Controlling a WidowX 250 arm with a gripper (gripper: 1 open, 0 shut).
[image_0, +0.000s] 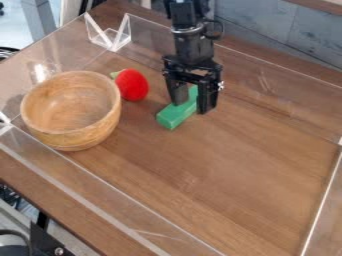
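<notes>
My black gripper (190, 92) is open, hanging over a green rectangular block (175, 114) that lies diagonally on the wooden table, with its fingers around the upper end of the block. A red rounded object (132, 86) with a small green part lies left of the gripper. A large wooden bowl (72, 108) stands at the left. Whether the fingertips touch the block cannot be told.
The table (241, 180) is clear to the right and in front. A clear angular plastic piece (108, 33) is at the back left. A grey wall runs along the back right.
</notes>
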